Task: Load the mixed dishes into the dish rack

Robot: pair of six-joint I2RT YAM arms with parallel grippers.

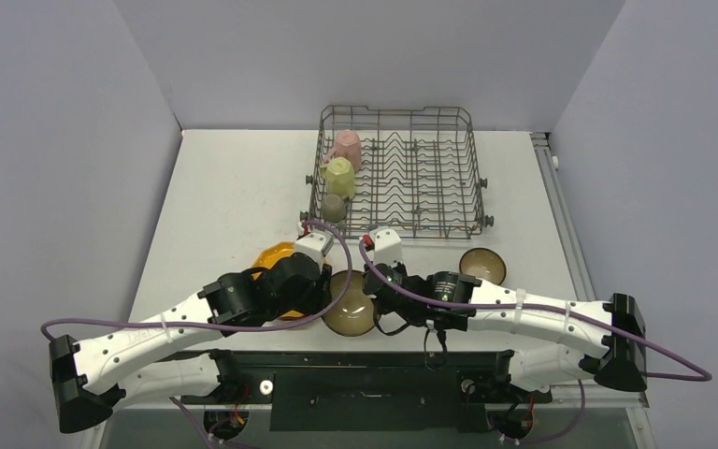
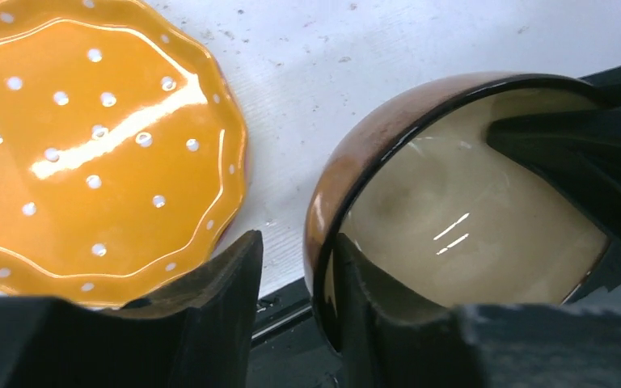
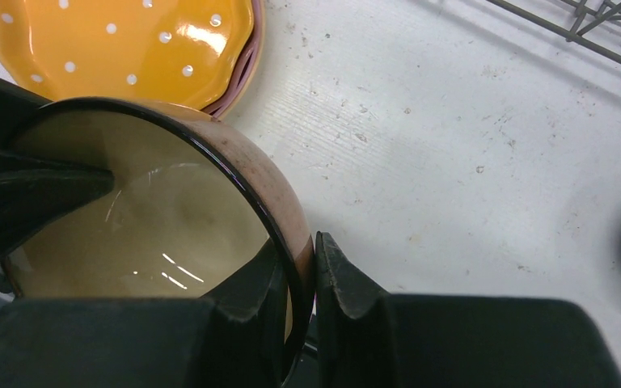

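A brown bowl with a beige inside hangs tilted between my two arms. My right gripper is shut on its rim. At the opposite side, my left gripper has its fingers apart with the bowl's rim between them; a gap shows on the outer side. A yellow scalloped plate with white dots lies on top of a stack, partly under my left arm. The wire dish rack stands at the back, holding a pink mug, a yellow-green mug and a grey cup along its left side.
Another brown bowl sits on the white surface right of centre, in front of the rack's right corner. The rack's middle and right are empty. The surface at the left back is free.
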